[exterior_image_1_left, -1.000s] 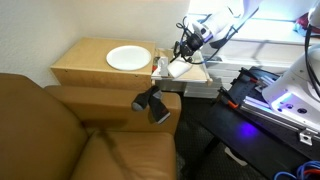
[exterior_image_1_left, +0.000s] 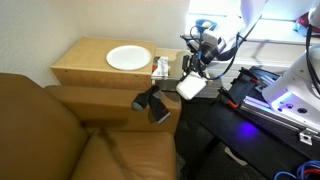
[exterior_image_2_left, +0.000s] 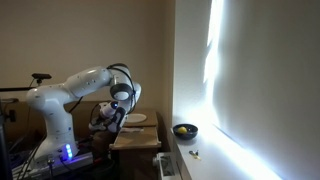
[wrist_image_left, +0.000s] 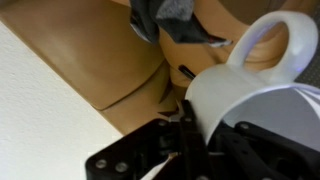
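Observation:
A white mug (exterior_image_1_left: 191, 87) hangs from my gripper (exterior_image_1_left: 189, 71), which is shut on its wall. In the wrist view the mug (wrist_image_left: 222, 84) fills the right side, its handle (wrist_image_left: 285, 36) toward the top, and the black fingers (wrist_image_left: 190, 140) meet it at the near rim. The mug is tilted, out past the front edge of the wooden table and above the gap between couch and black table. Its inside is mostly hidden in the exterior views.
A white plate (exterior_image_1_left: 129, 57) lies on the wooden table (exterior_image_1_left: 90, 68), with a small white-and-red item (exterior_image_1_left: 160, 67) nearby. Dark grey cloths (exterior_image_1_left: 152, 104) drape over the brown couch (exterior_image_1_left: 130, 153). The black table (exterior_image_1_left: 262, 139) carries the arm's base. In exterior view 2 a dark bowl (exterior_image_2_left: 185, 131) sits on a ledge.
The gripper and mug have moved toward the couch side, from above the wooden table to beyond its front edge. The cloths and plate stay where they were.

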